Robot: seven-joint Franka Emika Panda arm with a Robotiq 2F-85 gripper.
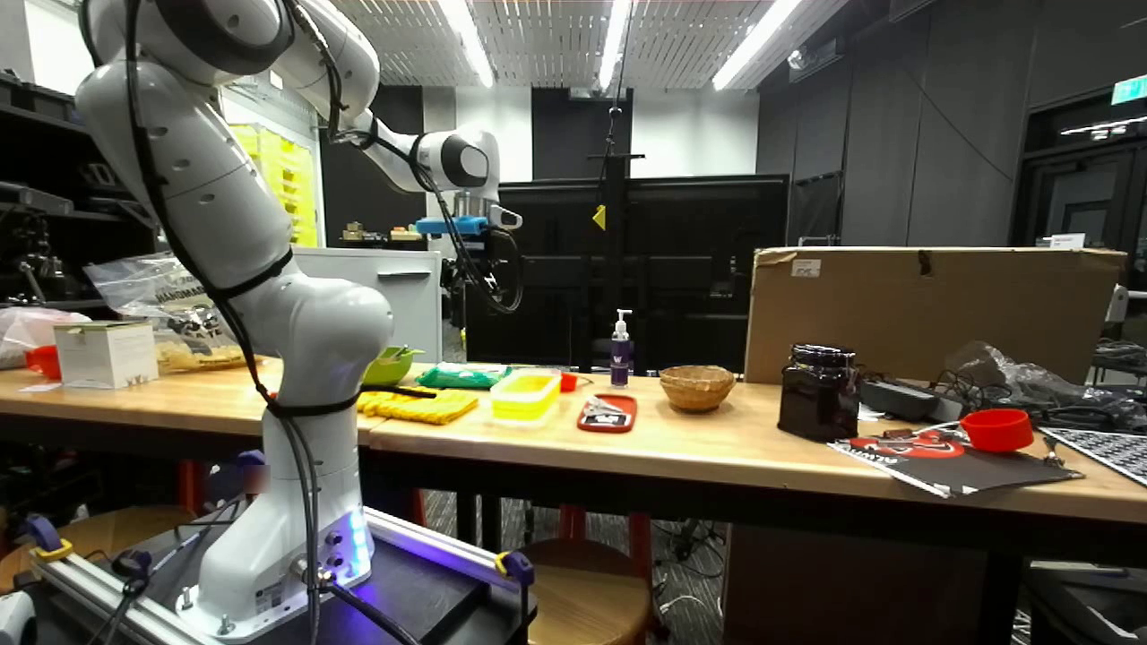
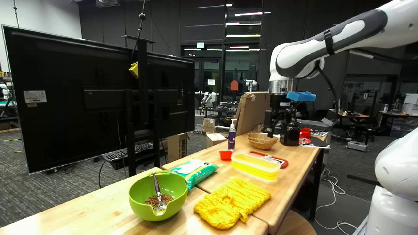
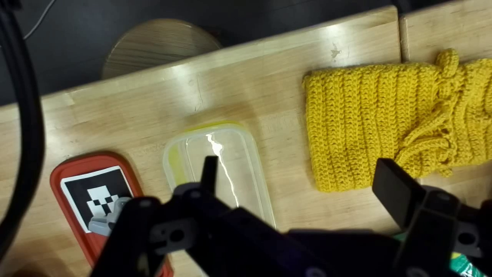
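Note:
My gripper hangs well above the table, its two black fingers spread wide with nothing between them. Below it, in the wrist view, lies a clear-lidded container (image 3: 230, 161), partly hidden by the gripper; its yellow body (image 2: 254, 166) shows from the side. A yellow knitted cloth (image 3: 355, 124) lies flat to one side of the container. On the other side rests a red tray (image 3: 69, 194) with a black-and-white marker and a grey object (image 3: 103, 224) on it. A green bowl (image 2: 158, 192) holds brown bits and a spoon-like utensil (image 2: 157, 188).
A green packet (image 2: 196, 172), small red cup (image 2: 225, 155), purple pump bottle (image 2: 232, 139) and wicker basket (image 2: 261, 141) line the table's far side. A dark jar (image 1: 819, 392) and a large cardboard box (image 1: 935, 312) stand at the right. Bare wood (image 1: 591, 457) runs along the front edge.

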